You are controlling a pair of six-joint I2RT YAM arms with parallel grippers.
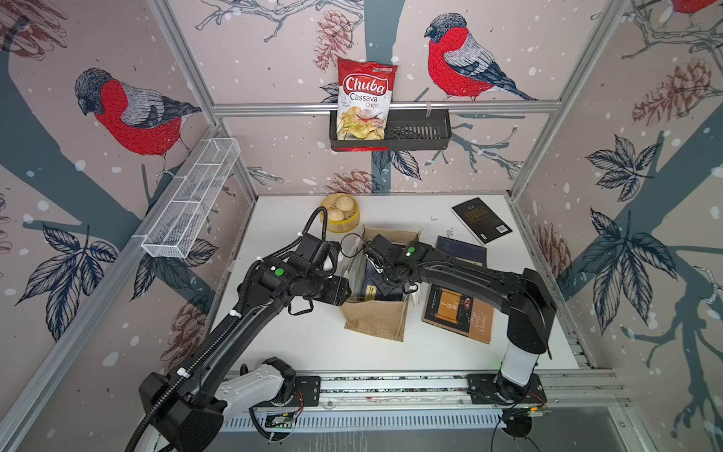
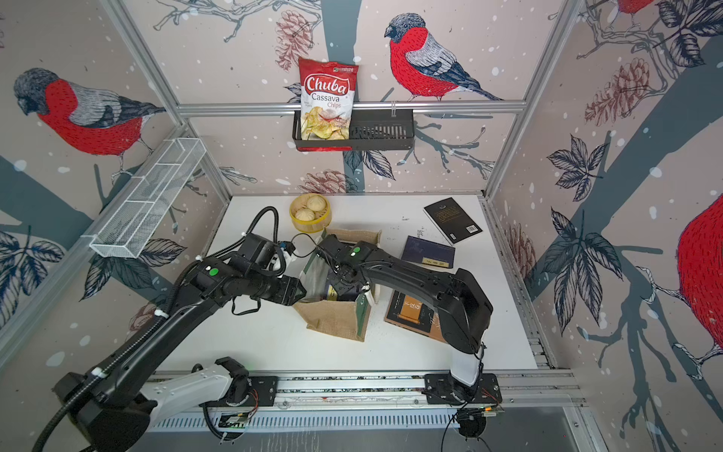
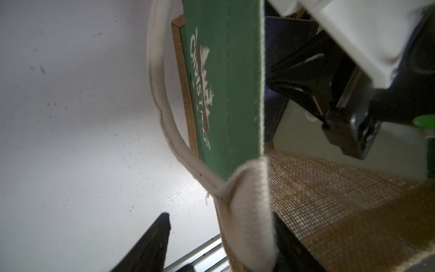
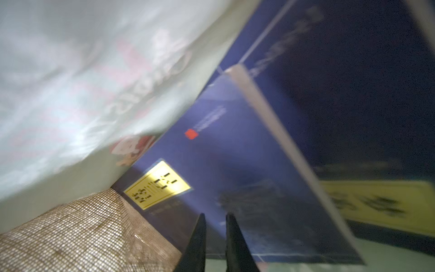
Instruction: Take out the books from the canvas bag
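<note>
The canvas bag lies open-topped in mid-table, its burlap end flap toward me. In the left wrist view, its green printed side and white handle stand close. My left gripper is shut on the bag's edge where the handle joins. Inside the bag lies a dark blue book with a yellow label; a second blue book shows to its right. My right gripper reaches into the bag, fingertips close together over the first book's lower edge. Whether anything sits between them cannot be made out.
Outside the bag, on the right, lie a black book, a dark blue book and a brown book. A steamer of buns stands behind. Free table lies in front and at left.
</note>
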